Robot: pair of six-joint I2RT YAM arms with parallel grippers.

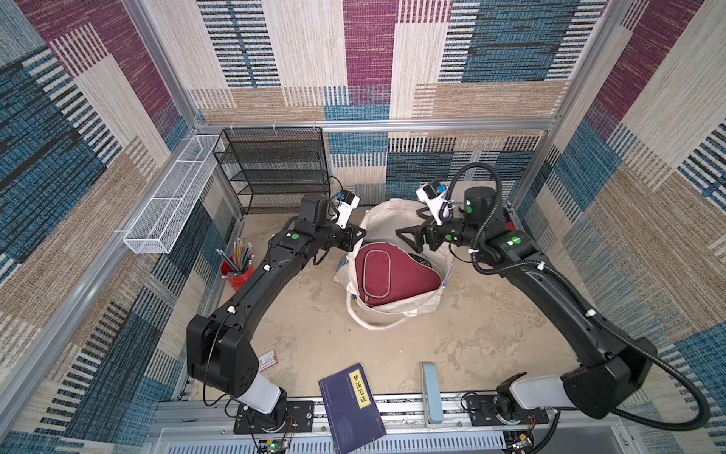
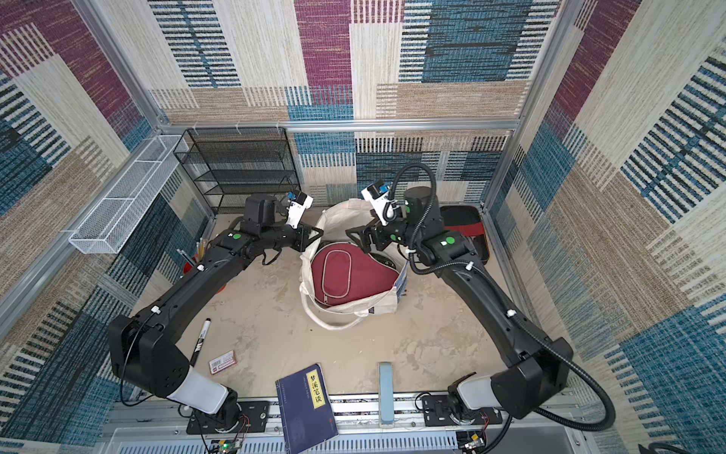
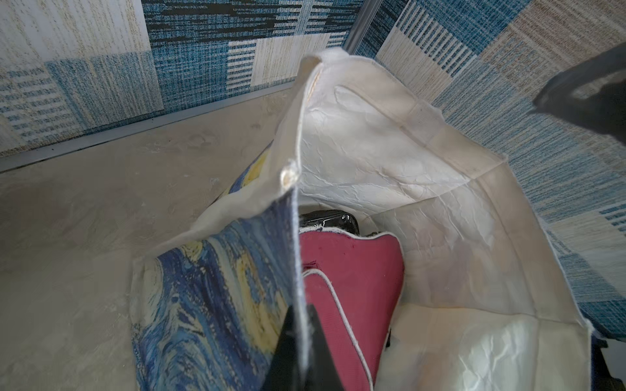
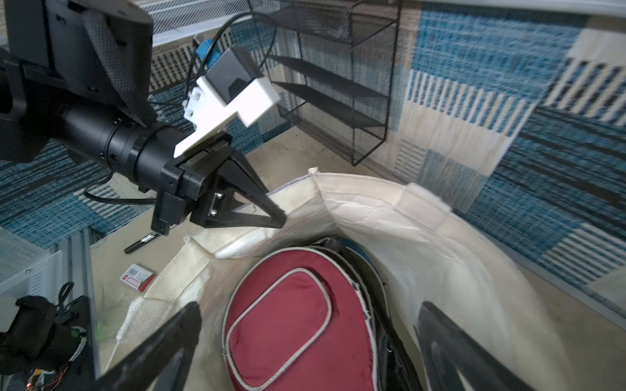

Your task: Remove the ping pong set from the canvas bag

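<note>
The canvas bag point(image 1: 401, 215) stands mid-table with a maroon padded case point(image 1: 397, 276) inside and something black beside it. My left gripper point(image 1: 355, 234) is shut at the bag's left rim, whose fabric edge runs down to the fingertips in the left wrist view; whether fabric is between them is hard to tell. My right gripper point(image 1: 412, 236) is open over the right part of the bag, above the case. Its blurred fingers point(image 4: 450, 339) flank the case in the right wrist view.
A black-and-red case point(image 2: 461, 227) lies at back right. A wire rack point(image 1: 268, 151), pen cup point(image 1: 238, 276), book point(image 1: 351, 408) and pale blue box point(image 1: 431, 389) stand around the edges. A marker pen and a small red-and-white box lie on the table in front of the bag, to the left.
</note>
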